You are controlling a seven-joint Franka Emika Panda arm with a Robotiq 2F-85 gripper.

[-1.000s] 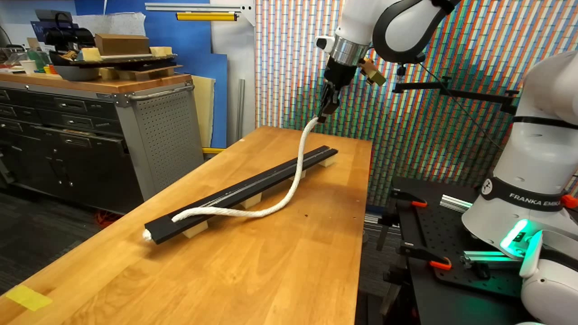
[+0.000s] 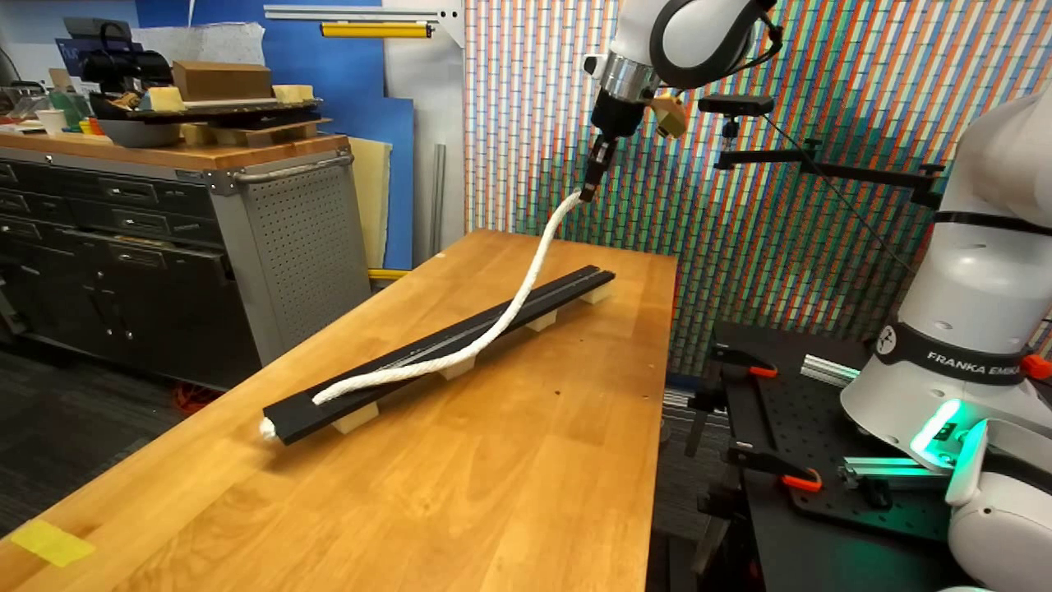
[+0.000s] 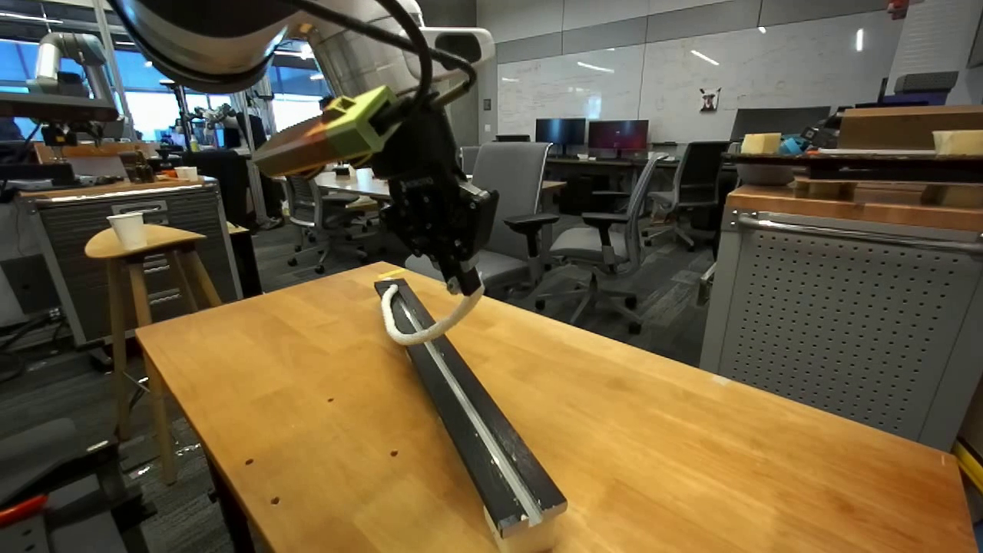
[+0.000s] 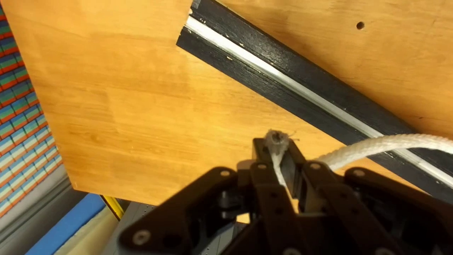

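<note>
A white rope (image 2: 529, 278) rises from the near end of a black grooved rail (image 2: 463, 335) to my gripper (image 2: 588, 194), which is shut on its upper end. That grip is above and beyond the rail's far half. In exterior view 2 the rope (image 3: 433, 332) sags in a loop over the rail (image 3: 461, 396), below the gripper (image 3: 467, 284). At the rail's near end the rope passes into it, and a white tip shows at the end face. From the wrist, the frayed rope end (image 4: 276, 142) sits between the fingers; a bright strip (image 4: 271, 74) lies along the rail's groove.
The rail rests on small wooden blocks (image 2: 542, 320) on a wooden table (image 2: 513, 474). Table surface is bare on both sides of it. My arm's white base (image 2: 947, 286) stands at the right, off the table.
My gripper has risen a little and tilted. The rope's slack has drawn up and shifted left, from hanging over the table beside the rail to running along and over it.
</note>
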